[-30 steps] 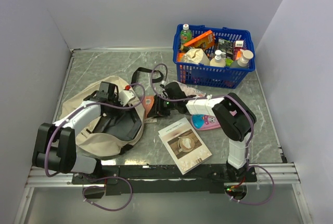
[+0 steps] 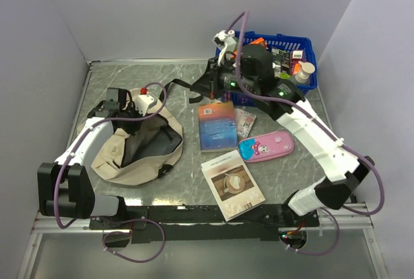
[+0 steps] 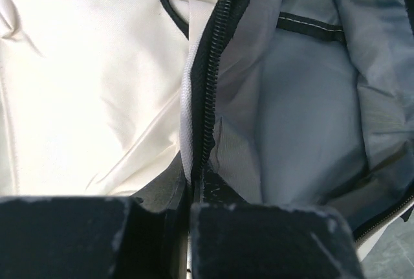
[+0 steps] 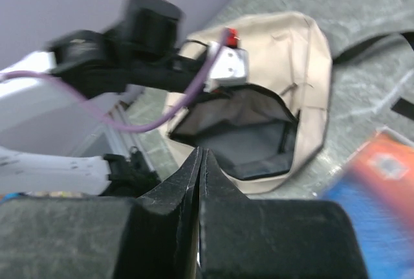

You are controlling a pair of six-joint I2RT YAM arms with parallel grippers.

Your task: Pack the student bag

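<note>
The beige bag lies on the left of the table, its dark-lined mouth gaping open. My left gripper is shut on the zippered edge of that mouth; the grey interior shows no item. High above the table, my right gripper is shut with nothing between its fingers. Below it lies an orange and blue book. A book with a coffee cup cover rests near the front edge. Beside them is a pink and blue pencil case.
At the back right stands a blue basket filled with several goods, partly behind my right arm. A small patterned packet lies beside the orange and blue book. A black strap stretches from the bag. Walls close both sides.
My right gripper has risen well away from the bag, and its arm now covers part of the basket. The bag's right side has shifted slightly right. My left gripper shifted slightly up-left, still holding the edge.
</note>
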